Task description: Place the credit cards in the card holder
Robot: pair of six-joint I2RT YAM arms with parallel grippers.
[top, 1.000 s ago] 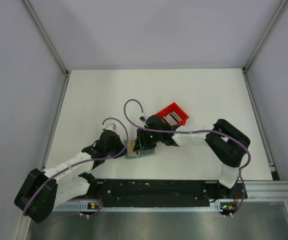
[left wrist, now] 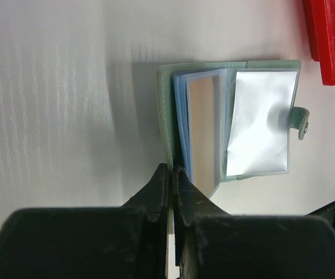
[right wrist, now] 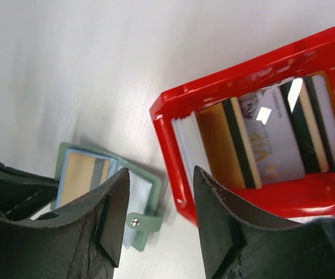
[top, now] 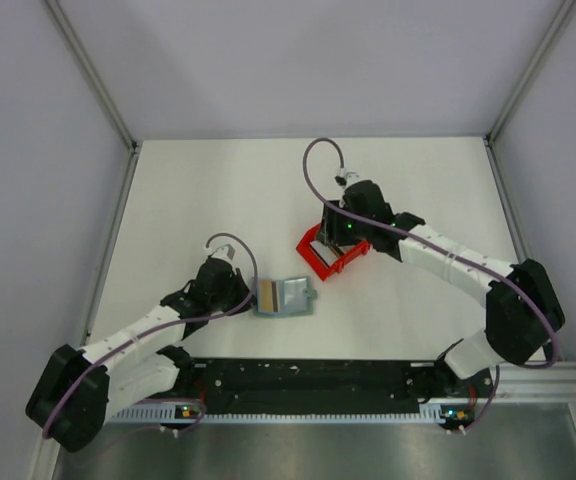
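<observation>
The green card holder [left wrist: 252, 65] lies spread on the table, with a tan-faced card [left wrist: 204, 131] in its left side and a white panel on its right. My left gripper is shut on the holder's left edge, which runs as a thin green strip between its fingertips. A red tray [right wrist: 237, 75] holds several cards, among them a white one [right wrist: 189, 145], a brown one [right wrist: 217, 136] and a grey one [right wrist: 272, 133]. Above the tray's near-left side, my right gripper is partly open with nothing between its fingers.
The strap [left wrist: 299, 119] of the holder sticks out on its right side. Red tray and holder lie close together, with a narrow gap between. White table [top: 208, 180] is clear at the back left and at the right.
My right gripper has moved from over the card holder, right and back, to over the red tray. The tray sits where it was. My left arm stays in place.
</observation>
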